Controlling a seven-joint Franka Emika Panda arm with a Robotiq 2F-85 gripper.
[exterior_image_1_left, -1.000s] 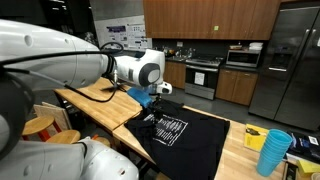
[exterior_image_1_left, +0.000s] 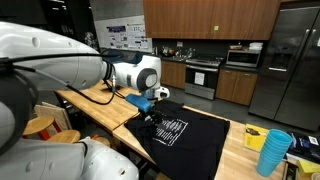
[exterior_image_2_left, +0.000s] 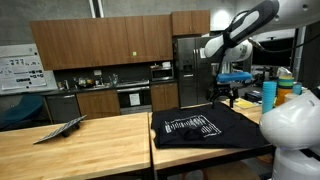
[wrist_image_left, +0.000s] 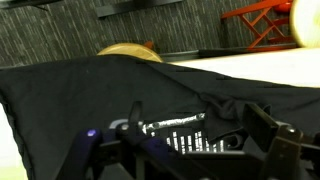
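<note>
A black cloth, seemingly a garment (exterior_image_1_left: 200, 140), lies spread over the wooden table, with a white printed pattern (exterior_image_1_left: 172, 132) on it. My gripper hangs over the cloth near the table's edge in the wrist view, its fingers apart with nothing clearly between them. Beneath the right finger the cloth is creased into a small fold (wrist_image_left: 228, 106). In the second exterior view the gripper (exterior_image_2_left: 222, 100) appears above the cloth's right part. Whether the fingertips touch the cloth cannot be told.
A stack of blue cups (exterior_image_1_left: 272, 152) stands on the table at right, beside a yellow item (exterior_image_1_left: 255, 137). Wooden stools (exterior_image_1_left: 38, 125) are below the table edge, and a red-framed one (wrist_image_left: 270, 22) shows in the wrist view. Bare tabletop (exterior_image_2_left: 90, 140) extends left of the cloth.
The arm's wrist has shifted a little to the left and lower in the first exterior view. The cloth looks much the same.
</note>
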